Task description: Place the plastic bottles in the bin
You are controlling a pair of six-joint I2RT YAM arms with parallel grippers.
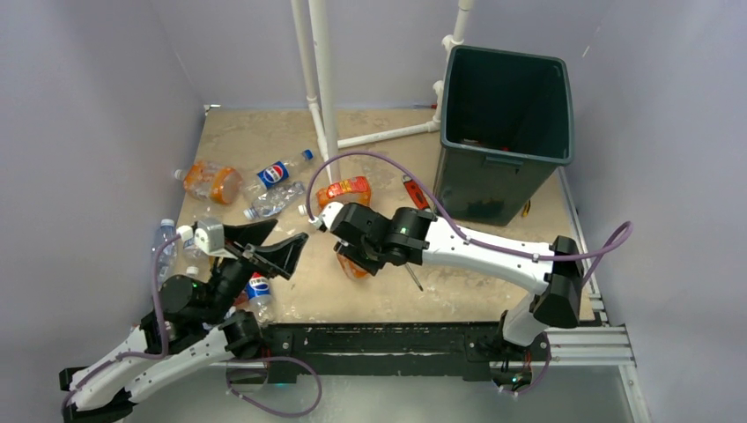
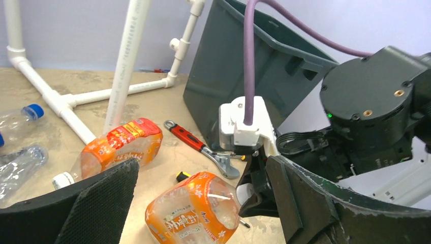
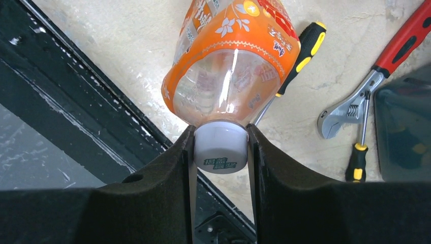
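In the right wrist view, my right gripper is shut on the white cap of an orange-labelled bottle (image 3: 228,76), whose body points away from the fingers. My left gripper (image 1: 286,251) stands open with nothing between its fingers, left of that bottle in the top view. Another orange-labelled bottle (image 1: 343,191) lies just behind, and a third orange bottle (image 1: 211,181) is at the back left. Near it lie a Pepsi bottle (image 1: 275,174) and a clear bottle (image 1: 277,201). The dark green bin (image 1: 504,181) stands at the back right.
A red-handled wrench (image 3: 401,40) and screwdrivers lie between the held bottle and the bin. White pipes (image 1: 323,88) rise at the back. More bottles lie at the left, one clear bottle (image 1: 166,248) by the wall, some partly under my left arm.
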